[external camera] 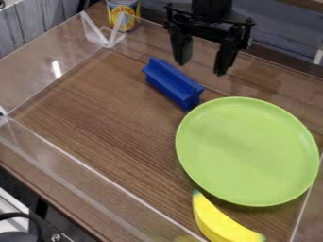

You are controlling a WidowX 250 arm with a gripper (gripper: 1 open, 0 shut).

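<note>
The black gripper (202, 55) hangs at the top centre of the camera view, its two fingers spread open with nothing between them. Below and left of it lies a blue block (175, 85) with a long groove or ridge. A large green plate (246, 151) fills the right side of the wooden table. A yellow banana (221, 220) lies at the bottom right, below the plate.
A can (123, 13) stands at the back left near a clear plastic piece at the tray's edge. The left and lower-middle parts of the wooden surface (101, 132) are otherwise clear. A black cable is at the lower left corner.
</note>
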